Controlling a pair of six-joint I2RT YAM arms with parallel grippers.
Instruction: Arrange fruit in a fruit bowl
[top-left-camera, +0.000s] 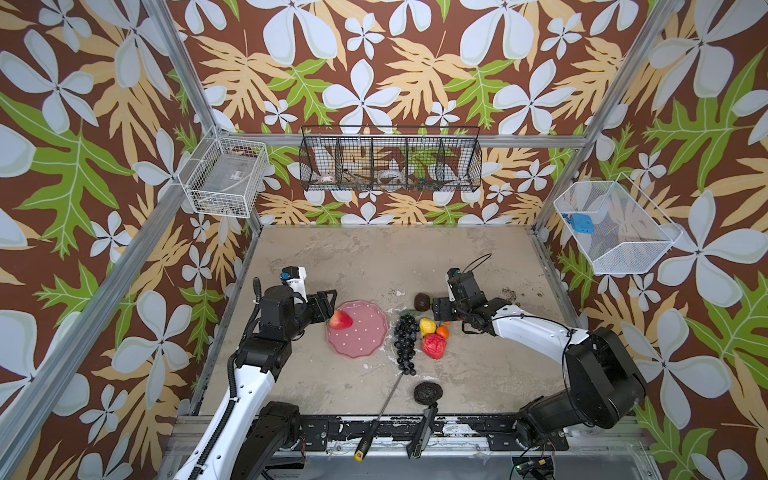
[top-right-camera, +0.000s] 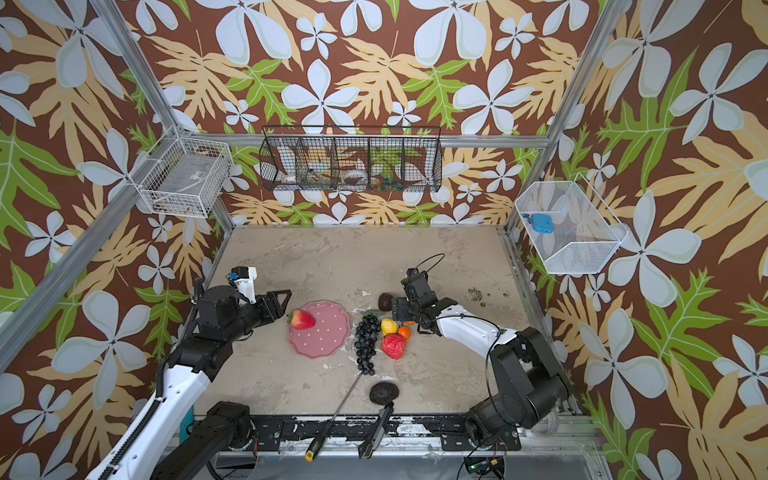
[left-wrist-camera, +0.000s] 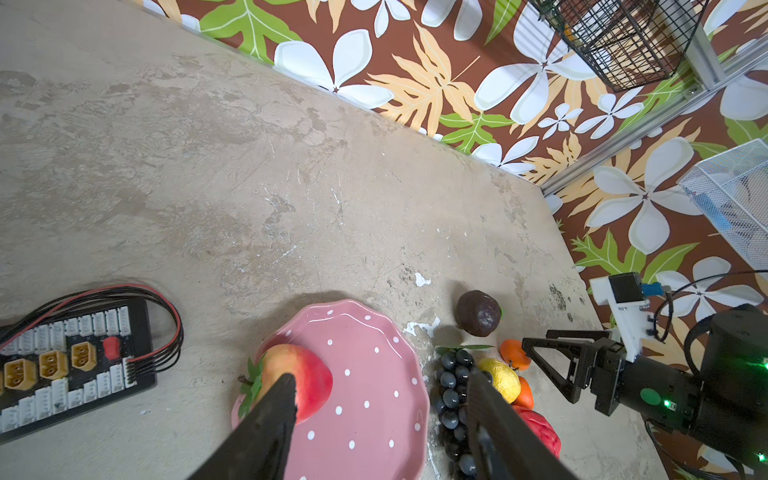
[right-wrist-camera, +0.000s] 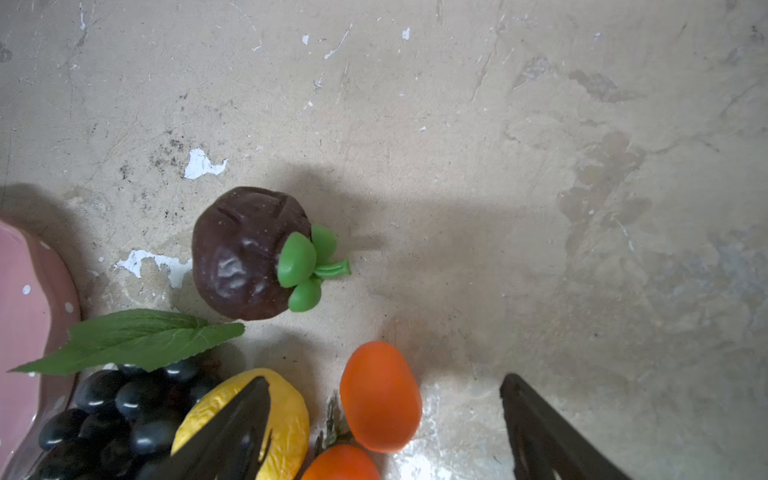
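Note:
A pink dotted plate (top-left-camera: 360, 336) holds a red-and-yellow fruit (top-left-camera: 340, 318). Right of it lie black grapes (top-left-camera: 405, 344), a yellow fruit (top-left-camera: 428, 326), an orange fruit (right-wrist-camera: 380, 396), another round orange fruit (right-wrist-camera: 340, 464), a red fruit (top-left-camera: 433, 345) and a dark purple fruit (right-wrist-camera: 248, 248). A dark wrinkled fruit (top-left-camera: 428, 393) lies near the front edge. My left gripper (top-left-camera: 324, 304) is open and empty at the plate's left. My right gripper hangs open over the orange and yellow fruits, holding nothing.
A circuit board (left-wrist-camera: 72, 360) lies left of the plate. Wire baskets (top-left-camera: 388, 160) hang on the walls. A long tool (top-left-camera: 369, 436) lies at the front edge. The back and right of the table are clear.

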